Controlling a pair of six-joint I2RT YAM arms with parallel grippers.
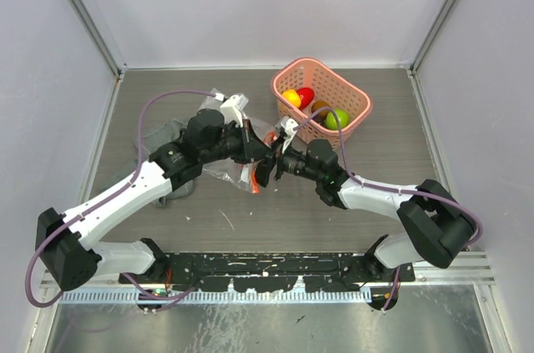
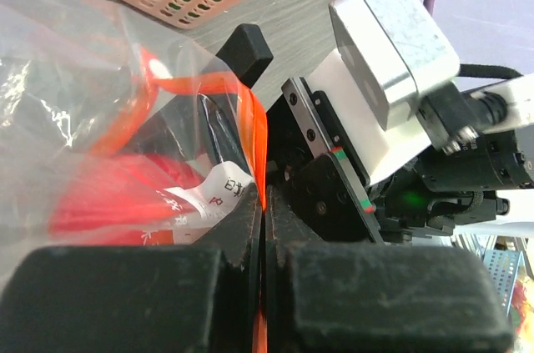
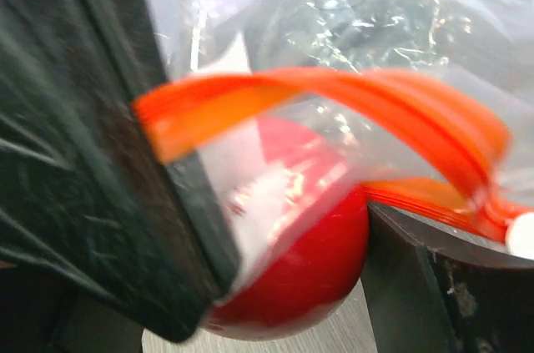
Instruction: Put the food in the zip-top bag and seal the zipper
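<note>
The clear bag [image 2: 67, 103] has an orange zipper strip [image 2: 260, 148] along its mouth. My left gripper is shut on that strip, also seen from above beside the other hand [image 1: 260, 155]. A round red food [image 3: 321, 257] sits at the bag's mouth, its upper part behind clear film and its lower part bare. Around it my right gripper stands open, one finger [image 3: 425, 290] showing on the right side. In the left wrist view the red food [image 2: 125, 194] shows through the plastic. From above, the arms mostly cover it.
A pink basket [image 1: 355, 90] at the back right holds a yellow [image 1: 291, 98], a red [image 1: 306, 96], a brown and a green food [image 1: 337, 119]. Dark grey cloth-like material [image 1: 171, 132] lies left of the bag. The table front is clear.
</note>
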